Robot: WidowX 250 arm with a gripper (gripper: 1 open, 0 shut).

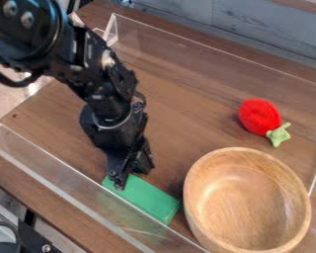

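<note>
My black gripper (126, 166) points down at the left end of a green rectangular block (146, 200), which lies on the wooden surface along the near clear wall. The fingertips are dark and partly hidden, low at the block's upper left edge; whether anything is between them is not clear. A wooden bowl (247, 203) stands just right of the block.
A red plush vegetable (261, 117) with a green leaf lies behind the bowl. Clear low walls border the wooden surface (174, 89), whose back and middle are bare.
</note>
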